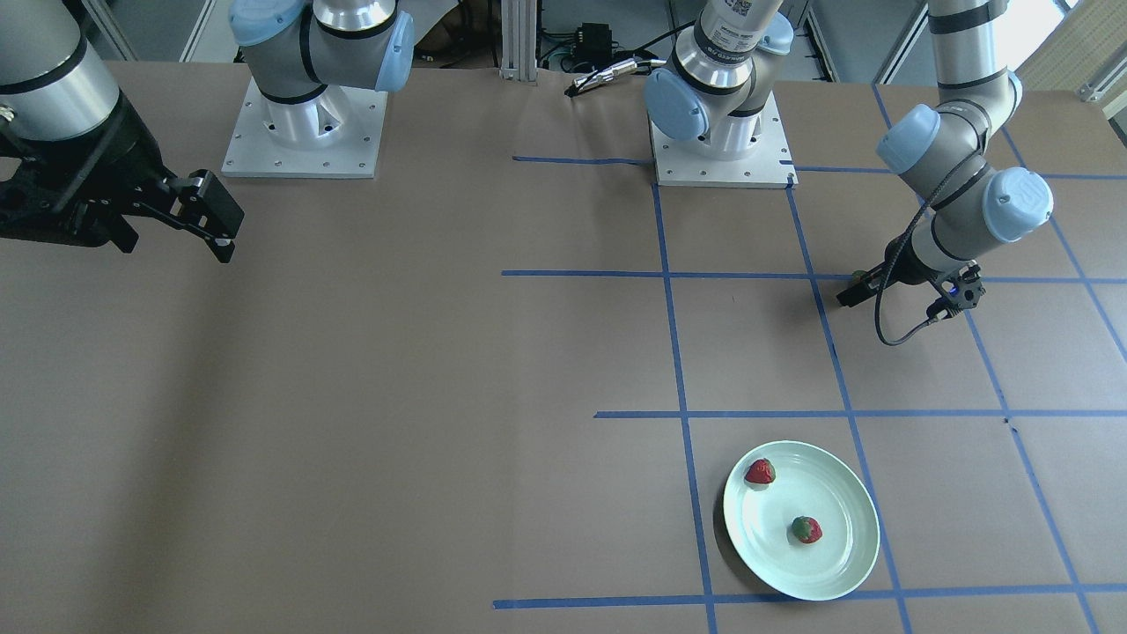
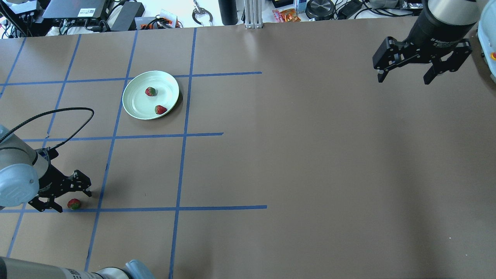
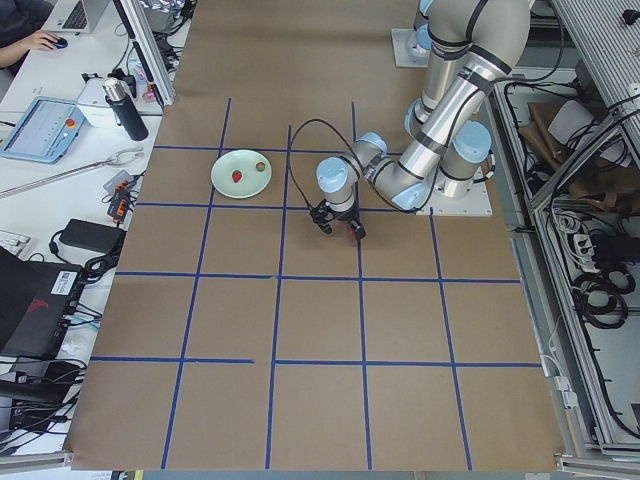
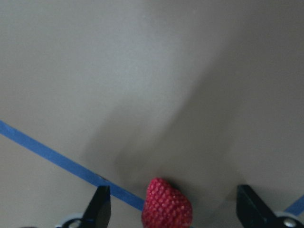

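My gripper (image 1: 910, 299) is low over the table with its fingers apart. In the left wrist view a red strawberry (image 4: 166, 207) lies between the open fingertips, nothing clamped; in the top view the strawberry (image 2: 74, 204) rests on a blue tape line just by the fingers, and in the front view it is mostly hidden behind them. A pale green plate (image 1: 800, 571) holds two strawberries (image 2: 160, 109), resting apart on it.
Another arm's black gripper (image 2: 423, 58) hangs over the far side, away from mine. Other arm bases (image 1: 721, 169) stand along the back edge. The taped table around the plate and the middle are clear.
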